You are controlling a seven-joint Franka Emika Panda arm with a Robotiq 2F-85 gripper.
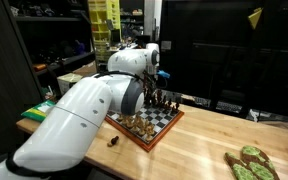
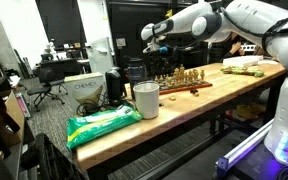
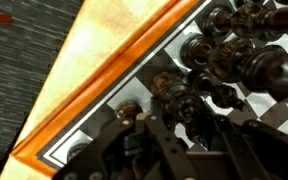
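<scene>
In the wrist view my gripper is shut on a dark brown chess piece (image 3: 186, 104), its round top showing between the dark fingers. This piece is in line with other dark pieces (image 3: 274, 70) near the edge of the chessboard (image 3: 102, 82). Its base is hidden, so I cannot tell whether it touches the board. In exterior view 1 the arm reaches over the board (image 1: 166, 123) to its far side, and the fingertips are hard to make out among the dark pieces. Light wooden pieces (image 1: 137, 126) occupy the near side.
Other dark pieces crowd close beside the fingers. One small dark piece (image 1: 113, 141) lies off the board on the table (image 1: 209, 135). A green patterned item (image 1: 250, 163) is at the right. The table between it and the board is clear. A white bin (image 2: 146, 99) stands at the table's edge.
</scene>
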